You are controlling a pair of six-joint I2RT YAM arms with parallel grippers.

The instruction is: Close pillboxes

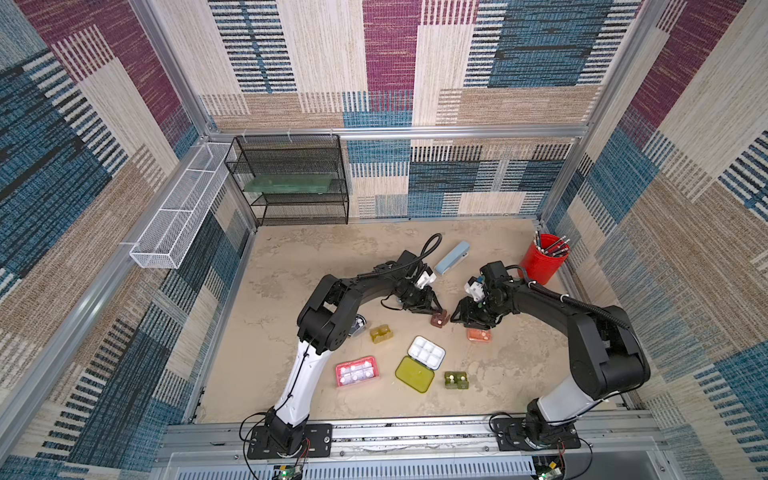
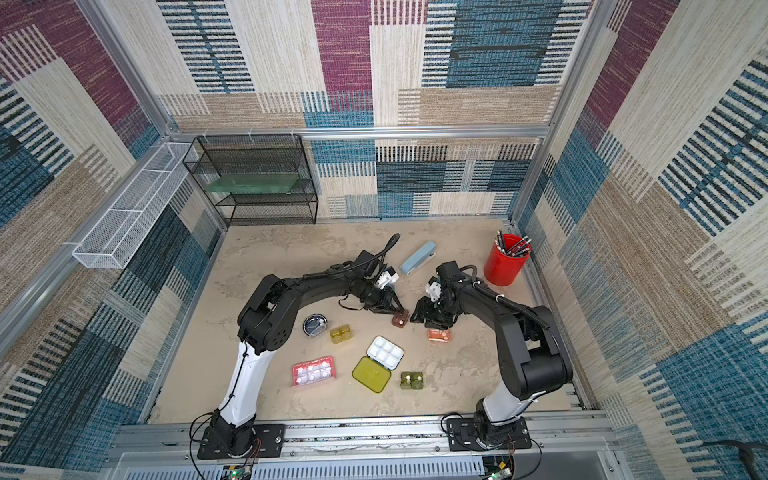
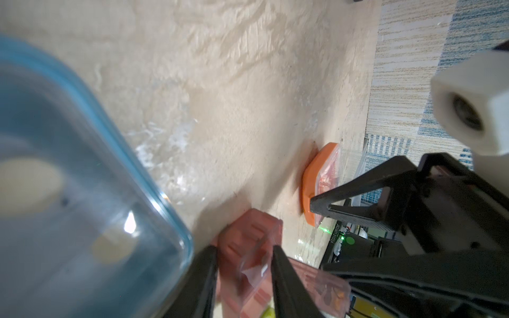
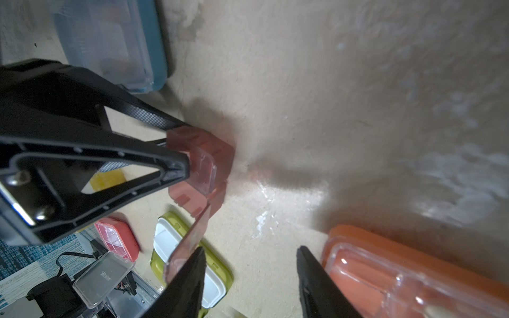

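The small brown pillbox is between the fingers of my left gripper, its clear flap lifted; I cannot tell whether they clamp it. My right gripper is just right of it, fingertips low in its wrist view, with the flap beside one finger; its grip is unclear. An orange pillbox lies under the right arm. Nearer the front are a red pillbox, a white-and-olive pillbox with its lid spread out and a dark green pillbox. A yellow pillbox lies left of centre.
A blue case lies behind the grippers. A red cup of pens stands at the back right, a black wire rack at the back left. A round dark container sits by the left arm. The table's left side is otherwise clear.
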